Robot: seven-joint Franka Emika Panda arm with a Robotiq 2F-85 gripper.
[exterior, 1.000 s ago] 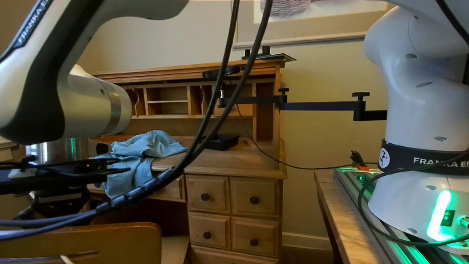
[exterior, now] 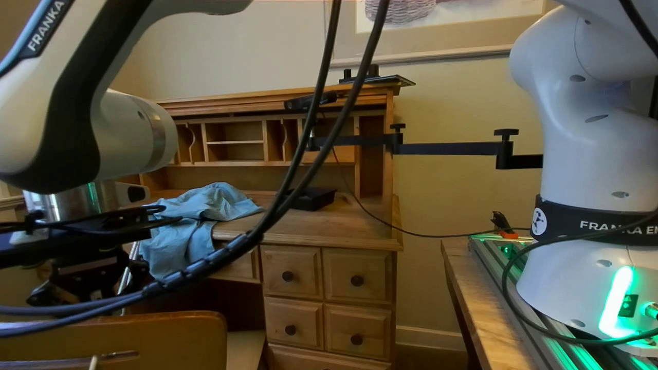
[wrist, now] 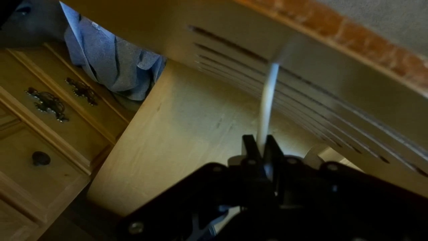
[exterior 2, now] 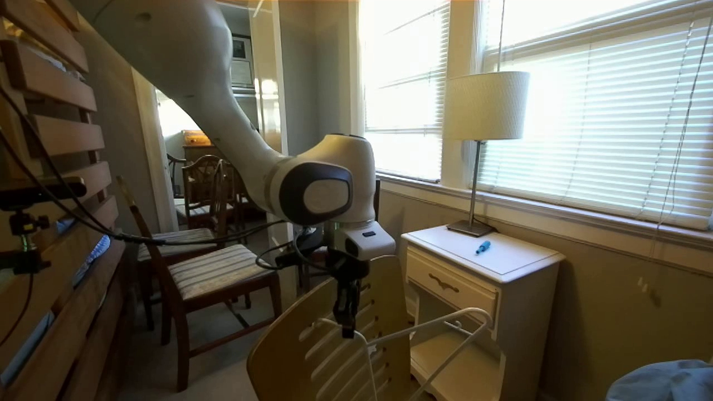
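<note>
A white hanger-like frame of thin rod (exterior 2: 418, 327) sticks out beside the wooden chair's slotted backrest (exterior 2: 284, 361) in the second exterior view. My gripper (exterior 2: 346, 328) points down at the backrest and is shut on this white rod. In the wrist view the rod (wrist: 266, 104) runs up from between the black fingers toward the backrest's slots, where its far end blurs. Part of a white rod (exterior: 126, 274) also shows beside the gripper in the first exterior view, where the fingertips are hard to make out.
Blue cloth (exterior: 203, 209) drapes over the wooden desk (exterior: 327, 228). A white nightstand (exterior 2: 521, 264) with a lamp (exterior 2: 488, 107) and a small blue object (exterior 2: 483, 247) stands by the window. Black cables (exterior: 296, 166) hang across the first exterior view.
The arm has shifted somewhat left and slightly up in the first exterior view. A white rod now shows beside the gripper, and the white tip at the chair's slot stands more upright.
</note>
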